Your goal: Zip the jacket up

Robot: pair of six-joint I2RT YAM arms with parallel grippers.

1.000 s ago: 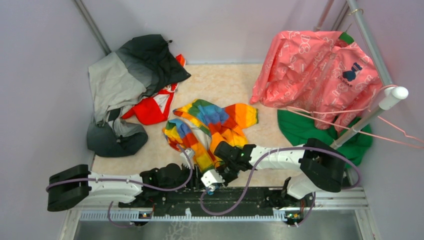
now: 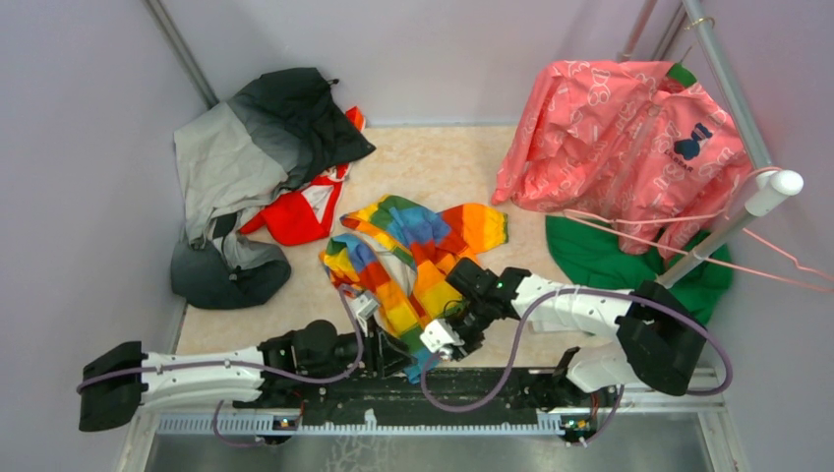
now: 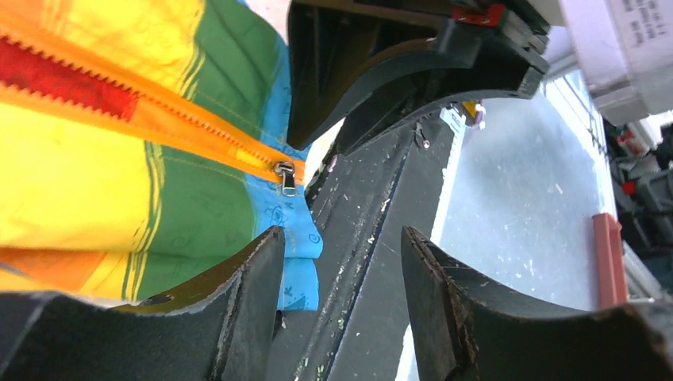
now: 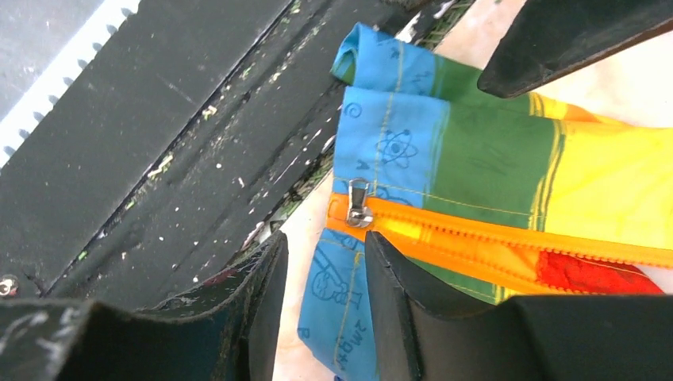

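Note:
The rainbow jacket [image 2: 403, 246] lies on the table, its hem at the front edge. In the left wrist view its orange zipper ends at a metal slider [image 3: 285, 176] with the pull hanging; the right wrist view shows the same slider [image 4: 359, 206]. My left gripper is open below the slider, nothing between its fingers. My right gripper is open just beside the slider, nothing held. In the left wrist view, black fingers of the other gripper hang above the zipper end.
Grey-black and red garments [image 2: 246, 138] lie at back left. A pink jacket [image 2: 620, 138] hangs at right over a green cloth [image 2: 580, 256], beside a rail [image 2: 723, 221] with hangers. A dark edge strip [image 4: 143, 135] runs along the table front. Bare table shows at back centre.
My right arm has moved to the right and slightly back from the front edge, uncovering more of the blue hem. My left gripper has shifted slightly too; the jacket looks much the same.

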